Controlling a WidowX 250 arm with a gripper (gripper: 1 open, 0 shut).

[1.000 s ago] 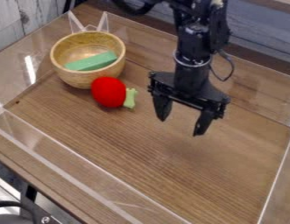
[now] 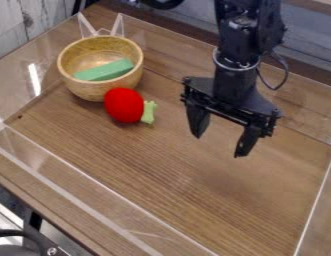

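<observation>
My black gripper [image 2: 232,120] hangs over the right-middle of the wooden table, open, with its fingers apart and nothing seen between them. A red round object [image 2: 124,103] with a pale green piece [image 2: 148,113] at its right side lies to the left of the gripper. Behind it, at the upper left, a yellow bowl [image 2: 82,45] holds a green oblong item [image 2: 105,70].
The table [image 2: 154,190] is bare across the front and the lower right. Its edges show at the left and right of the view. A cable runs along the upper part of my arm.
Over the last second the gripper has shifted a little and now sits slightly further right. The red object and the bowl have not moved.
</observation>
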